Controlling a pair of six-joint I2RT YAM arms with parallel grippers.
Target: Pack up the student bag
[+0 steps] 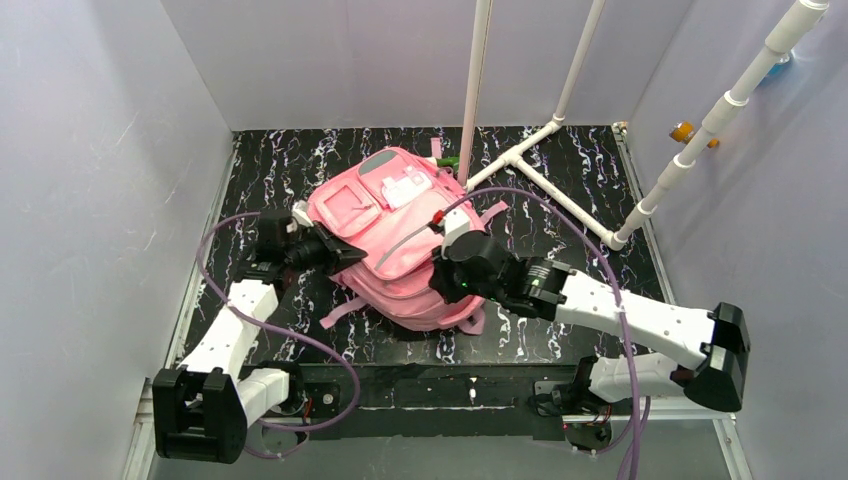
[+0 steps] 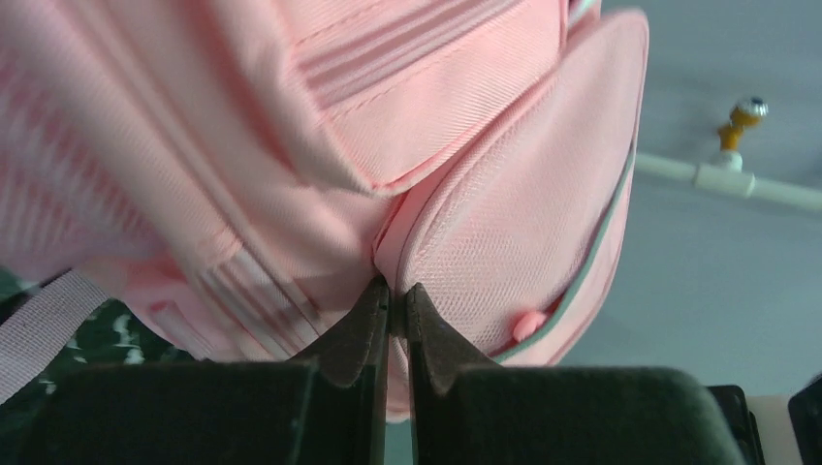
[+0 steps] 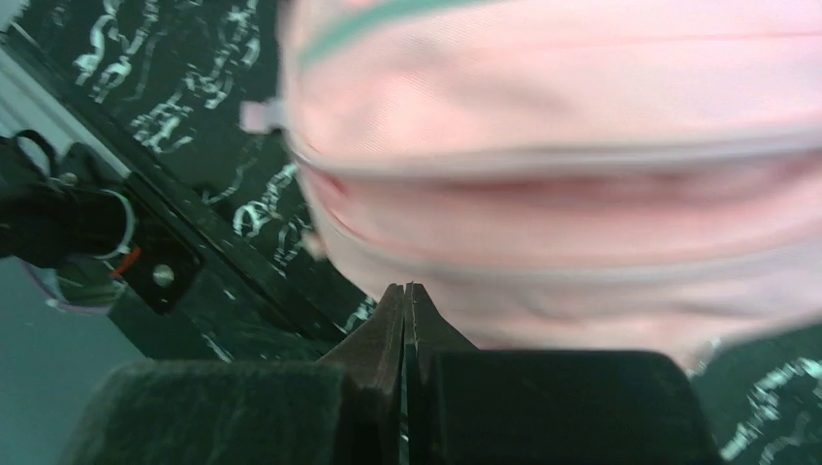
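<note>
A pink backpack (image 1: 385,210) lies on the black marble table, straps spread out around it. My left gripper (image 1: 350,258) is at its lower left; in the left wrist view its fingertips (image 2: 397,310) are shut on a seam fold of the pink bag (image 2: 504,213). My right gripper (image 1: 440,265) is over the bag's right side; in the right wrist view its fingertips (image 3: 407,291) are together, with the blurred pink fabric (image 3: 543,116) just beyond them, and whether any fabric is between them is not clear.
White pipe frames (image 1: 545,183) stand along the back and right of the table, one upright close behind the bag. Grey walls enclose the sides and back. Bare table shows at the far left and right. Purple hoses loop over both arms.
</note>
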